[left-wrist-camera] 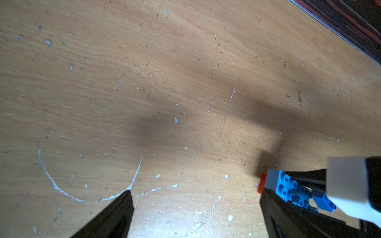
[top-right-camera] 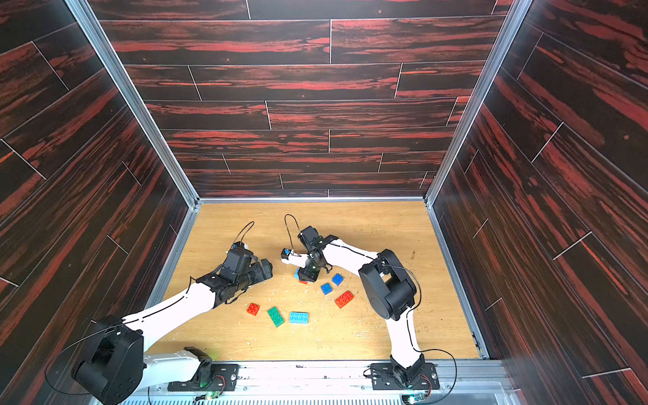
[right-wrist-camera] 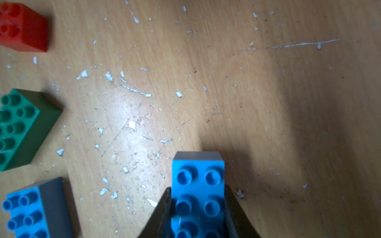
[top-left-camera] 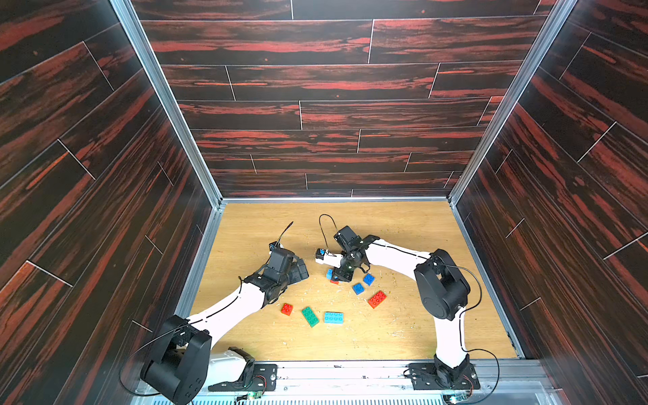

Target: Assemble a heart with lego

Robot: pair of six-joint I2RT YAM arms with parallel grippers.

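Observation:
My right gripper (top-left-camera: 339, 274) is shut on a light blue brick (right-wrist-camera: 198, 194), low over the middle of the table. In the left wrist view this brick (left-wrist-camera: 286, 187) has red and darker blue pieces beside it; whether they are joined is unclear. My left gripper stands open to its left, nothing between its fingers. Loose bricks lie nearer the front: a small red one (top-left-camera: 286, 309), a green one (top-left-camera: 309, 316), a light blue one (top-left-camera: 333, 318), a red one (top-left-camera: 376, 299), and two small blue ones (top-left-camera: 358, 288) to the right.
The wooden table (top-left-camera: 418, 222) is enclosed by dark walls with metal rails. Its back strip and the area below my left gripper's fingers are clear.

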